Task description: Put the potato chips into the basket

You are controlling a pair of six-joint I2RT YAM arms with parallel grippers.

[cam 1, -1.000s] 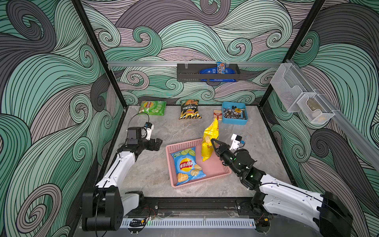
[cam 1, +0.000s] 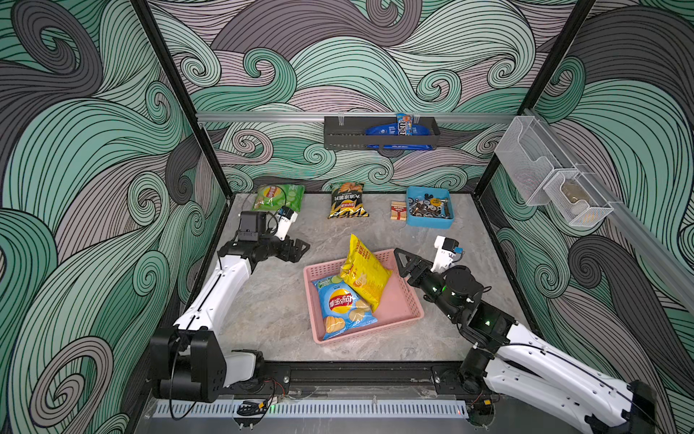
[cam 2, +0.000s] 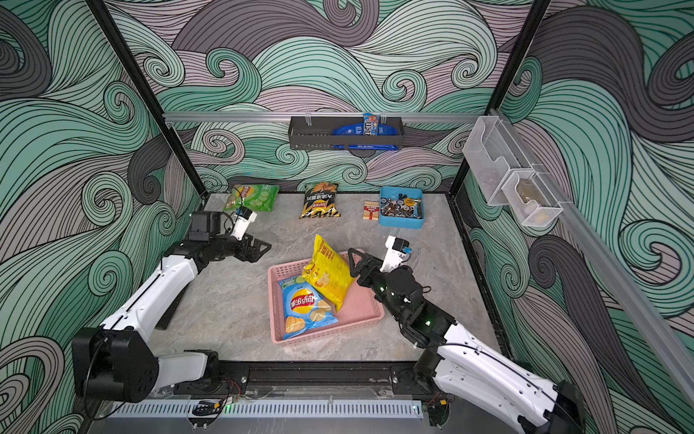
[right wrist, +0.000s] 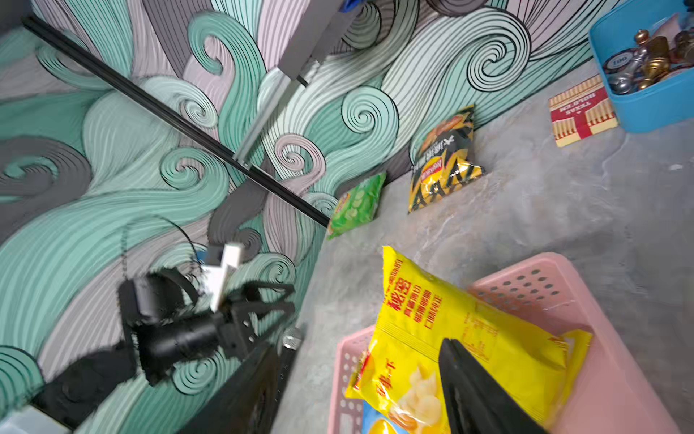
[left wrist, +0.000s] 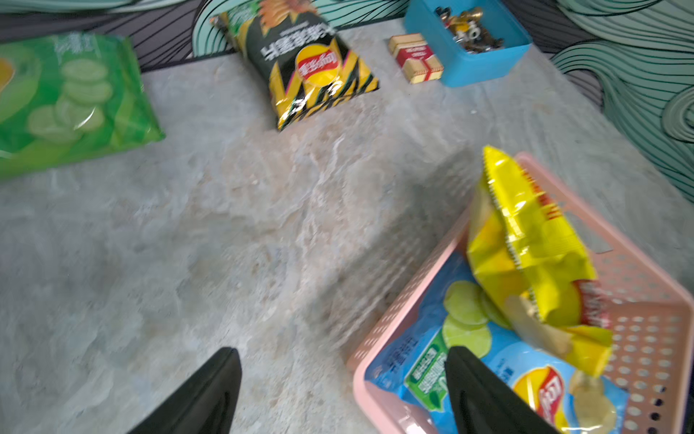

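In the pink basket (cam 1: 401, 307), a blue bag of chips (cam 1: 339, 307) lies flat at the left. A yellow bag of chips (cam 1: 367, 271) leans partly over it, its top corner rising above the basket's far rim. My right gripper is open over the basket's right side, apart from the yellow bag. My left gripper stands part open above the table, left of the basket, with nothing between its fingers. Along the back of the table lie a green chip bag (cam 1: 279, 198) and a black chip bag (cam 1: 347, 200).
A blue bin (cam 1: 429, 207) of small metal pieces and a small red-and-tan box (cam 1: 398, 210) stand at the back right. Above the back hangs a dark shelf (cam 1: 347, 131). Bare table lies between the basket and the back bags.
My right gripper has let go of the yellow bag, which tipped left onto the blue bag, and has moved off to the right. The left arm has swung toward the back and right, its fingers opening.
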